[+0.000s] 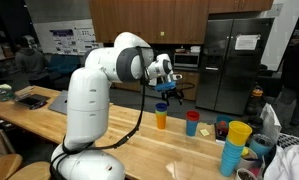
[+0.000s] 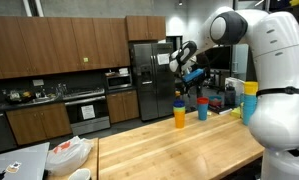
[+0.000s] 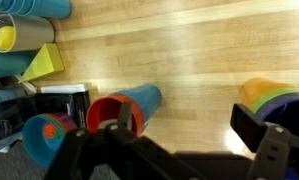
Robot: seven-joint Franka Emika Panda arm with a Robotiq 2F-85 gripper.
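My gripper (image 1: 173, 88) hangs in the air above the table, its fingers apart and nothing between them. In the wrist view its dark fingers (image 3: 257, 135) stand wide at the bottom. Under one side is a yellow cup (image 3: 253, 90) with a blue cup (image 3: 285, 103) set in it. Under the other side appears a blue cup (image 3: 145, 98) with red inside. Exterior view 1 has the yellow cup (image 1: 161, 122) upright on the table, left of the blue cup with a red one in it. Both stand clear of the fingers.
A tall blue cup stack (image 1: 230, 157) with a yellow cup (image 1: 236, 132) on top stands at the table's right, among other cups and clutter. A white bag (image 1: 291, 158) lies beside it. The wooden table (image 2: 139, 155) has much bare room.
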